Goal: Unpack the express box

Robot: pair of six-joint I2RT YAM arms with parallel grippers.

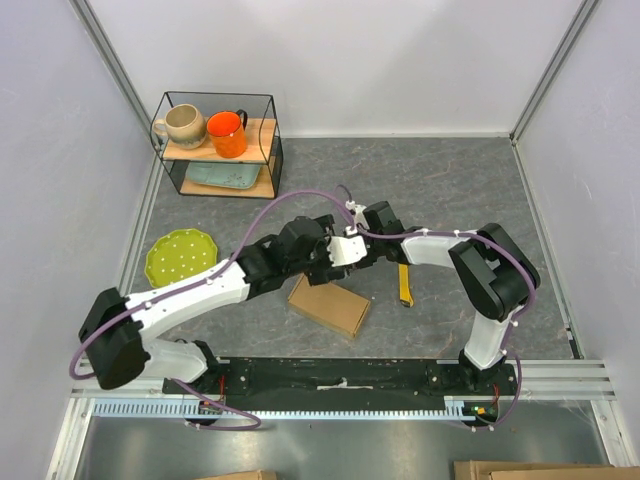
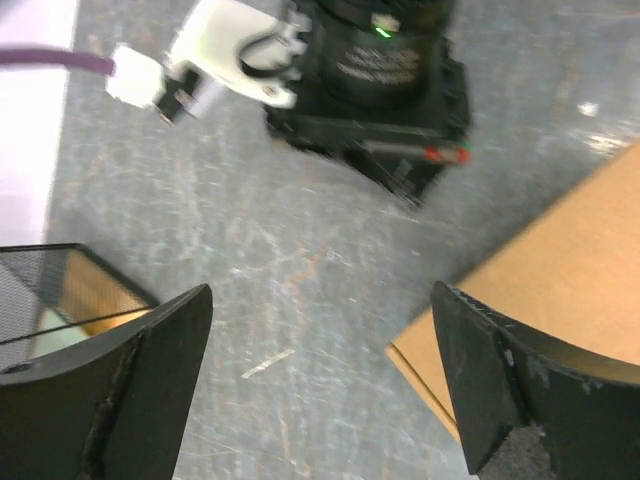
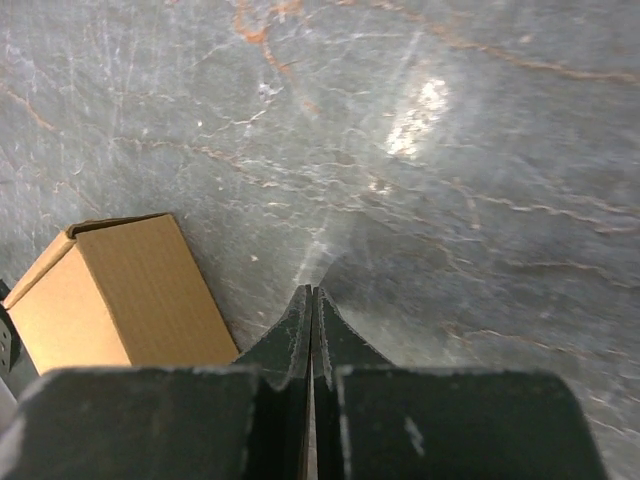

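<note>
A flat brown cardboard box (image 1: 330, 308) lies at a slant on the grey table, its upper end partly covered by my left gripper in the top view. In the left wrist view, the box (image 2: 575, 275) is at the right, partly behind one finger; my left gripper is open, with bare table between its fingers. My right gripper is shut with nothing visible between its tips, and the box (image 3: 155, 290) is off to its left, apart from it. A narrow gap shows along the box's far edge there. What is inside stays hidden.
A yellow cutter (image 1: 405, 285) lies below the right forearm. A green dotted plate (image 1: 180, 257) is at the left. The wire rack (image 1: 275, 150) holds a beige mug (image 1: 184, 126) and an orange mug (image 1: 227, 133). Far right table is clear.
</note>
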